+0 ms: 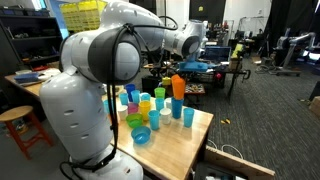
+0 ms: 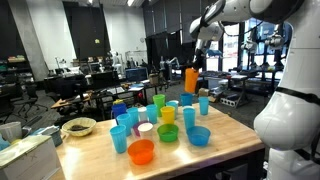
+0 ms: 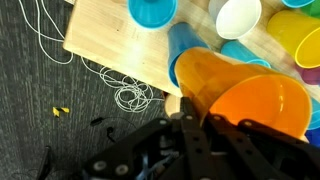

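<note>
An orange cup (image 2: 191, 80) is held by my gripper, which is shut on its rim. In the wrist view the orange cup (image 3: 240, 82) fills much of the right side. Directly below it in both exterior views stands a blue cup (image 1: 177, 108); whether the two touch I cannot tell. From the wrist, part of that blue cup (image 3: 182, 42) shows past the orange cup's edge, the rest hidden behind it.
Several cups and bowls crowd the wooden table, among them a light blue bowl (image 1: 141, 134), a green bowl (image 2: 197, 134) and an orange bowl (image 2: 141, 152). A white cup (image 3: 236, 16) is close to the blue cup. Bare tabletop (image 1: 180, 150) lies toward the front right.
</note>
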